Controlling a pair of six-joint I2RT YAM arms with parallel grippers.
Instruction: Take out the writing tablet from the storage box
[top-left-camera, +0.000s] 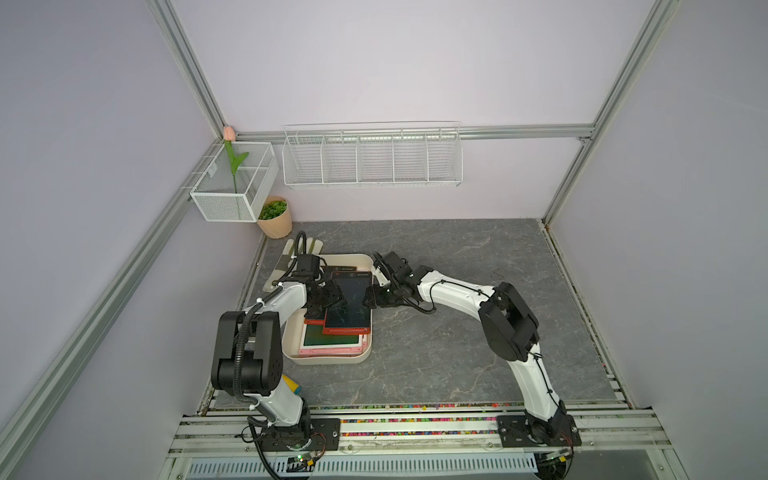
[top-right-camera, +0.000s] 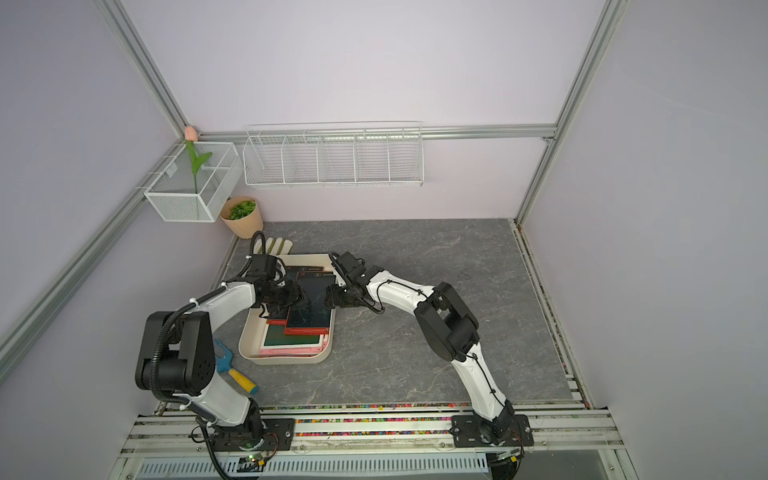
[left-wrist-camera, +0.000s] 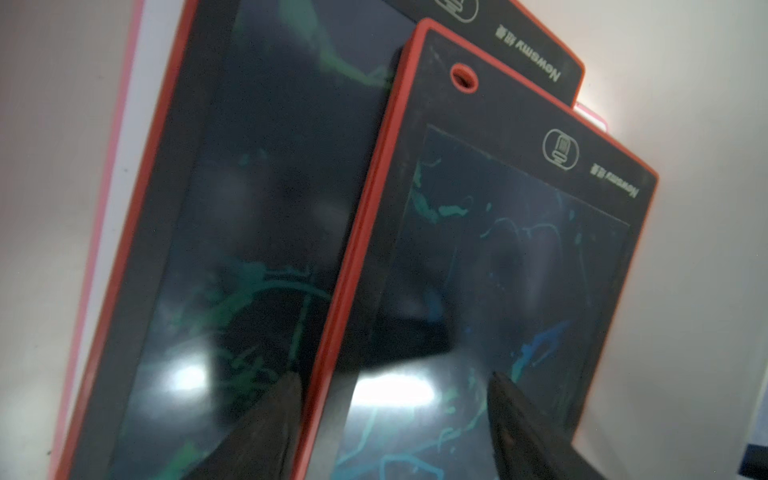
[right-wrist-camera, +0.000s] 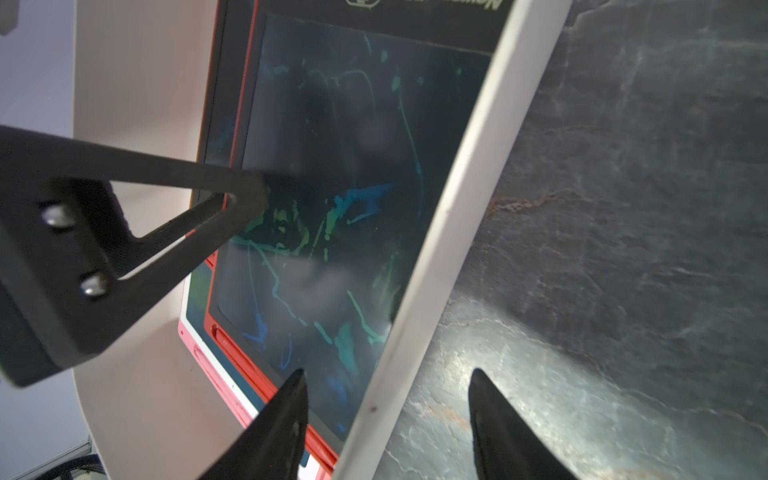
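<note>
The cream storage box (top-left-camera: 328, 360) holds stacked writing tablets. The red-edged top tablet (top-left-camera: 349, 304) lies shifted against the box's right wall, over another red tablet (left-wrist-camera: 264, 200) and pink-edged ones. My left gripper is over the top tablet, fingers part open either side of its middle and left edge, with nothing visibly held. My right gripper hangs at the box's right wall, fingers part open, one over the tablet and the other outside the wall. In the right wrist view a black part of the left gripper reaches over the tablet.
A plant pot (top-left-camera: 276, 224) stands behind the box, beside pale slatted items. Wire baskets (top-left-camera: 373, 160) hang on the walls. A blue-yellow tool (top-right-camera: 240, 380) lies front left. The grey worktop (top-left-camera: 472, 368) is clear to the right.
</note>
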